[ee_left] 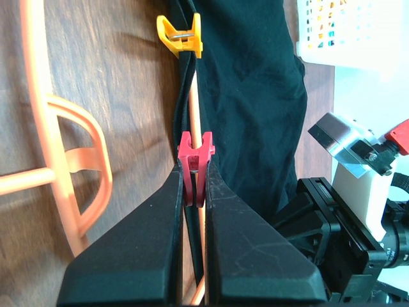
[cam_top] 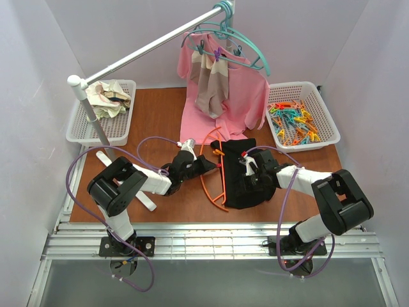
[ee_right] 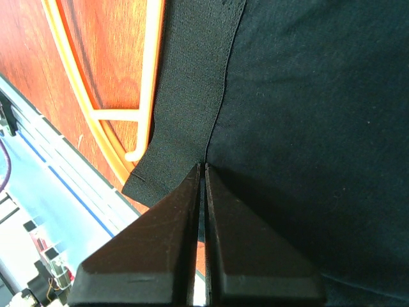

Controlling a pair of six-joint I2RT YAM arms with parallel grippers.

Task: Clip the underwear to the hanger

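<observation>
Black underwear (cam_top: pixel 246 188) lies flat on the wooden table, with an orange hanger (cam_top: pixel 223 187) along its left edge. A yellow clip (ee_left: pixel 181 38) grips the hanger bar and the fabric edge. My left gripper is shut on a red clip (ee_left: pixel 197 153), which sits over the bar and black edge just below the yellow one; whether it grips them is unclear. My right gripper is shut on or against the underwear near its waistband seam; fabric between its fingers cannot be made out.
Baskets of cloth (cam_top: pixel 107 102) and clips (cam_top: pixel 297 121) stand at either side. A rail (cam_top: pixel 147 46) holds teal hangers with pink and beige garments. A white bar (cam_top: pixel 144 201) lies at front left.
</observation>
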